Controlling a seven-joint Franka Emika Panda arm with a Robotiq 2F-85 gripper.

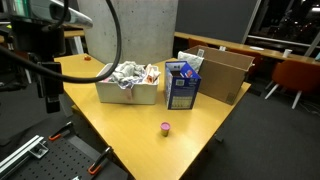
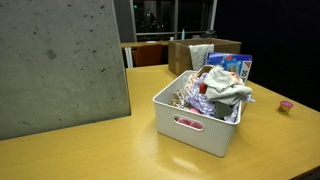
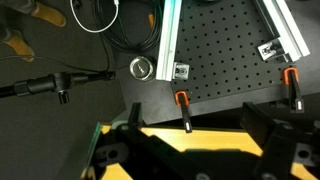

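Observation:
My gripper shows at the bottom of the wrist view, its two black fingers wide apart with nothing between them. It hangs over the dark perforated mounting plate (image 3: 225,45) beside the yellow table's edge. In exterior view 1 the arm (image 1: 25,50) is at the far left, off the tabletop and clear of every object. On the table stands a white bin (image 1: 115,94) filled with crumpled cloths and packets (image 2: 222,88). To its right is a dark blue box (image 1: 181,92). A small pink-topped container (image 1: 165,129) stands alone nearer the front.
An open cardboard box (image 1: 222,72) is at the table's back right. Metal rails (image 3: 168,40) and orange-ended clamps (image 3: 183,105) are fixed on the mounting plate. A black cable (image 1: 118,40) loops out from the arm. The table's front middle is free.

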